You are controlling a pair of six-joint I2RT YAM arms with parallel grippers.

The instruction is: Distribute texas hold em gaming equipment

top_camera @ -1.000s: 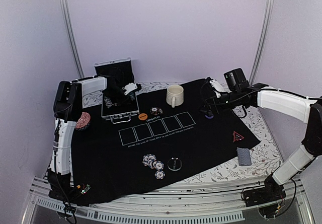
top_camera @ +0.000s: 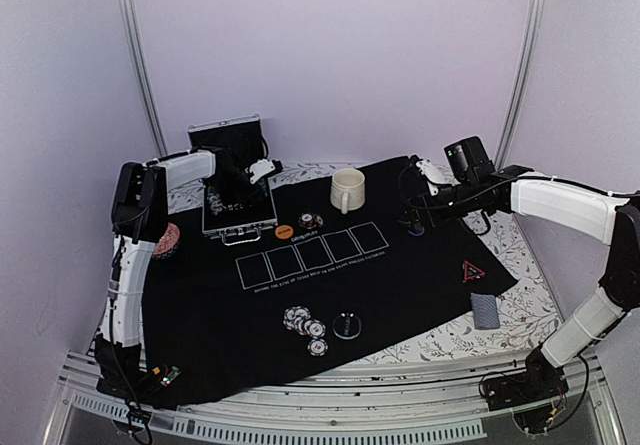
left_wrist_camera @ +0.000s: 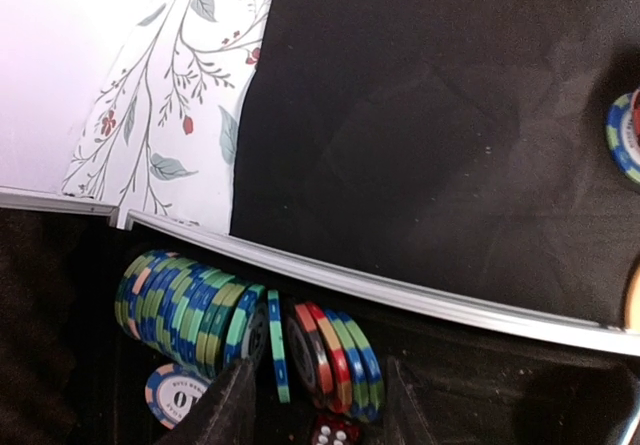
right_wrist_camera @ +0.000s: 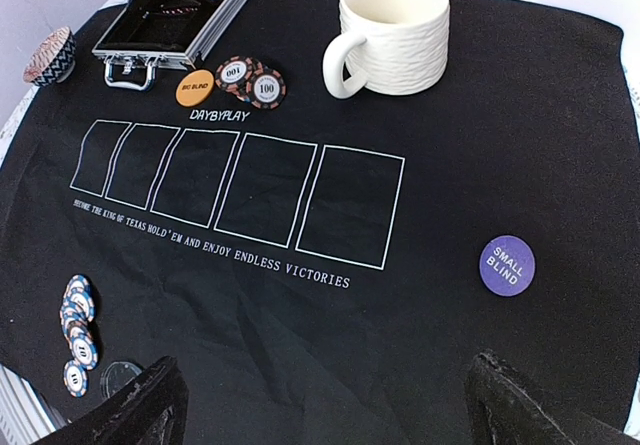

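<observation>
In the left wrist view my left gripper is inside the chip case, its fingers apart. Several red, orange and green chips (left_wrist_camera: pixel 350 360) lean between and just beyond the fingertips; I see no firm contact. A longer row of green and blue chips (left_wrist_camera: pixel 185 310) lies left of them, with a flat 10 chip (left_wrist_camera: pixel 175 395) below. The open case (top_camera: pixel 238 231) stands at the back left in the top view. My right gripper hangs open and empty above the cloth. The purple small blind disc (right_wrist_camera: pixel 507 266) lies on the mat's right side.
Near the case are the orange big blind disc (right_wrist_camera: pixel 195 88), 100 chips (right_wrist_camera: pixel 267 89) and a white mug (top_camera: pixel 347 190). Several chips (top_camera: pixel 304 323) and a round dealer disc (top_camera: pixel 347 326) lie at the front. A card deck (top_camera: pixel 485 311) rests front right; a patterned bowl (top_camera: pixel 166 240) stands left.
The left gripper shifts only slightly within the case. The right arm and the things on the mat stay where they were.
</observation>
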